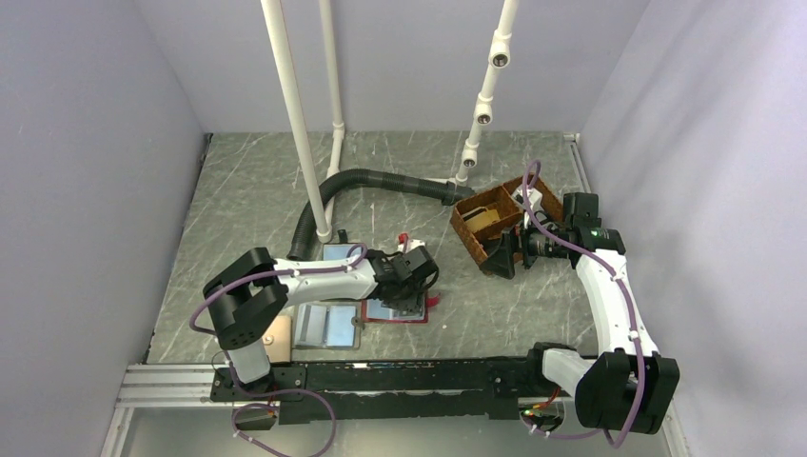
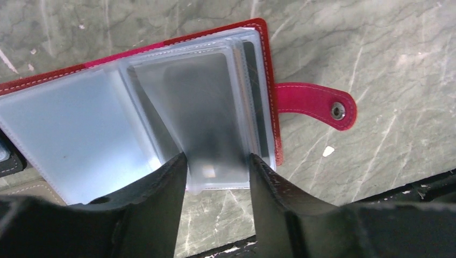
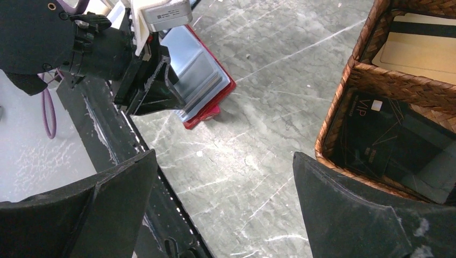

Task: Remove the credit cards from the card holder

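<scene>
An open red card holder with clear plastic sleeves lies flat on the marble table, under my left gripper. That gripper is part open, its fingertips at the lower part of the right-hand sleeves; whether they grip one I cannot tell. In the top view the left arm covers much of the holder. My right gripper is open and empty beside a woven divided box, which holds dark cards and gold cards.
Other card holders lie left of the red one, and a tan one at the front left. A black hose and white pipes stand behind. The table right of the red holder is clear.
</scene>
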